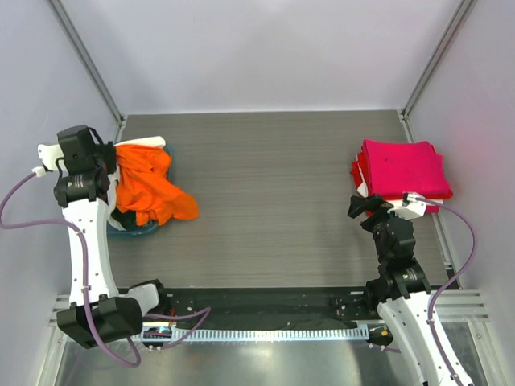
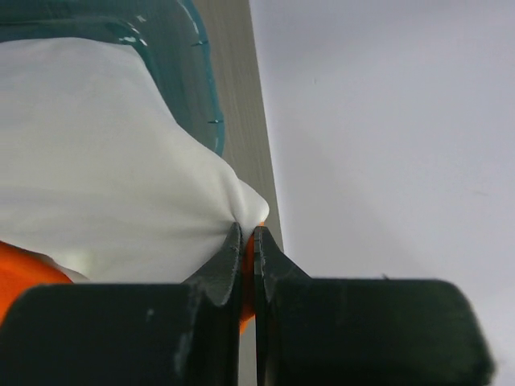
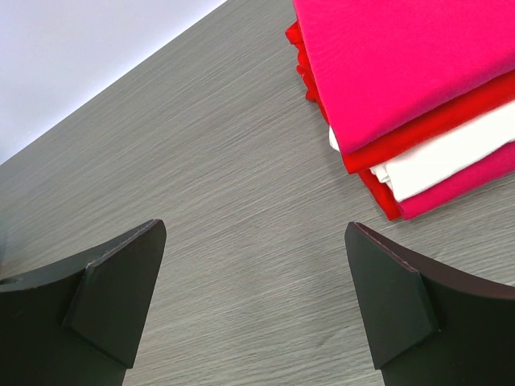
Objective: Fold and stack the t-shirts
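Note:
My left gripper (image 1: 108, 157) is raised over the teal basket (image 1: 137, 232) at the left. In the left wrist view its fingertips (image 2: 265, 257) are shut on white cloth (image 2: 121, 161) and orange cloth at their tips. In the top view an orange shirt (image 1: 157, 189) drapes out of the basket, with white and dark cloth beneath. A folded stack (image 1: 402, 169) of pink, red and white shirts lies at the right. My right gripper (image 1: 362, 207) stands open at the stack's front left, with bare table between its fingers in the right wrist view.
The middle of the grey table (image 1: 257, 201) is clear. Pale walls surround it at the back and both sides, close beside the basket and the stack.

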